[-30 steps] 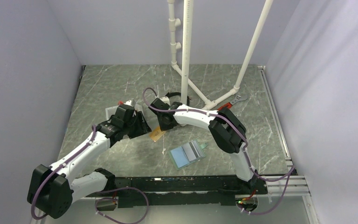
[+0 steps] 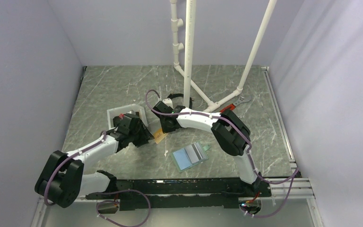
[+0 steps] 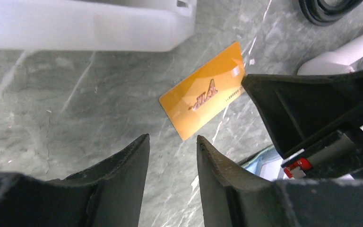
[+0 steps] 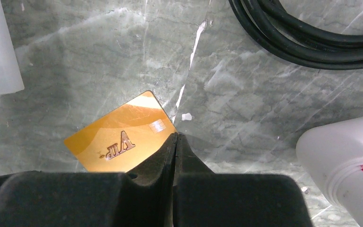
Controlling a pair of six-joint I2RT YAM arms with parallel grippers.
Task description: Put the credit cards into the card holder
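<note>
A gold VIP card (image 3: 203, 92) lies flat on the grey marbled table between my two arms. In the right wrist view, the closed tips of my right gripper sit over one edge of the card (image 4: 120, 137), with nothing between them. My left gripper is open and empty, hanging low over the table on the card's near side. The blue-and-grey card holder (image 2: 190, 156) rests at the front of the table, right of the card. A white box (image 3: 90, 26) stands beyond my left gripper; its contents are mostly out of view there.
White pipes (image 2: 189, 56) rise from the back of the table. A coiled black cable (image 4: 307, 40) lies behind the card. A red-handled wrench (image 2: 236, 103) is at the right rear. Free table spreads across the right side.
My left gripper has lowered and come nearer the card and the white box. My right gripper stays shut, with only a slight shift over the card's edge.
</note>
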